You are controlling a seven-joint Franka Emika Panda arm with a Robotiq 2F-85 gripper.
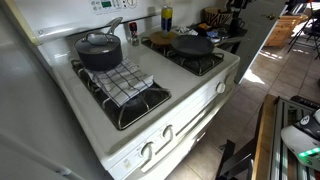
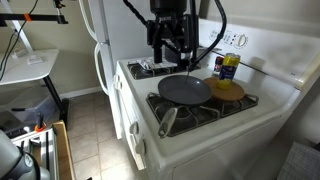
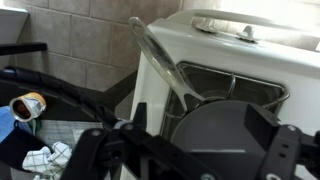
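Observation:
A dark frying pan (image 2: 185, 90) rests on the stove burner, its grey handle (image 2: 168, 122) reaching out past the front edge. In the wrist view the pan (image 3: 215, 130) fills the lower middle, and its handle (image 3: 160, 55) runs to the upper left. Above the pan hangs my black gripper (image 2: 175, 52), apart from it. The two fingers (image 3: 140, 116) stand wide apart in the wrist view, with only the pan's surface and handle base seen below the gap. A lidded dark pot (image 1: 100, 50) stands at the stove's other end, beside a checked cloth (image 1: 125, 82) over the grate.
Behind the pan, a yellow-labelled bottle (image 2: 228, 70) and another container stand by a round wooden board (image 2: 232, 91). The stove knobs (image 1: 147, 150) line the front edge. Open floor (image 2: 95, 130) lies in front of the stove, with a wooden table (image 1: 265, 140) across from it.

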